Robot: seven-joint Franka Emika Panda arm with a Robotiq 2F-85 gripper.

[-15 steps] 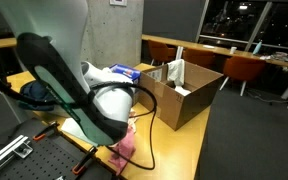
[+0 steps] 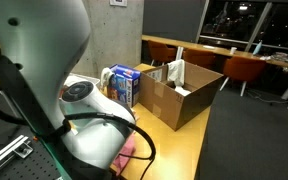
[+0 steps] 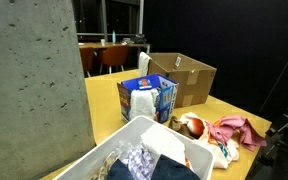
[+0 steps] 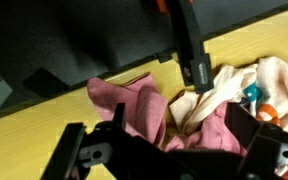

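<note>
A pink cloth [image 4: 149,108] lies crumpled on the yellow table beneath my gripper, which is open. The cloth shows in the gap between its fingers; I cannot tell whether they touch it. Cream fabric [image 4: 206,108] and patterned fabric [image 4: 279,85] lie against the pink one on the right. In exterior view 2 the pink cloth [image 3: 234,130] rests near the table's right edge. My arm hides the gripper in exterior view 1.
A white tray [image 3: 132,132] of mixed cloths stands close to a blue box [image 3: 165,97] with white cloth over its side. Behind is a large cardboard box [image 2: 176,103]. Bare table [image 2: 182,143] lies in front of that box.
Over the last second my arm has swung left and nearer the camera, covering much of the tray area.
</note>
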